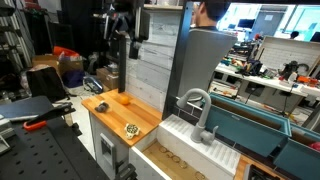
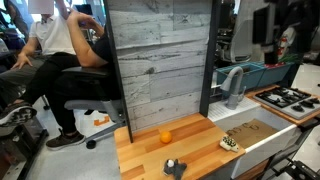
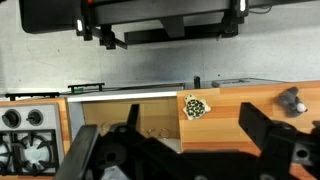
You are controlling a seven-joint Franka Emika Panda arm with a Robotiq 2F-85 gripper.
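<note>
My gripper is open and empty, with its fingers wide apart at the bottom of the wrist view. It hangs high above the toy kitchen, its dark, blurred body at the upper right of exterior view 2. On the wooden counter (image 2: 190,143) sit an orange round item (image 2: 165,137), a pale patterned piece (image 2: 229,144) near the edge, and a small grey object (image 2: 174,168). In the wrist view the patterned piece (image 3: 195,107) lies just beyond the fingers and the grey object (image 3: 291,101) to the right. Nothing is touched.
An open drawer (image 1: 178,166) with a brown bottom juts out beside the counter. Behind it stands a grey tap (image 1: 196,112). A stove (image 3: 38,143) lies on the far side. A white plank panel (image 2: 168,70) walls the counter's back.
</note>
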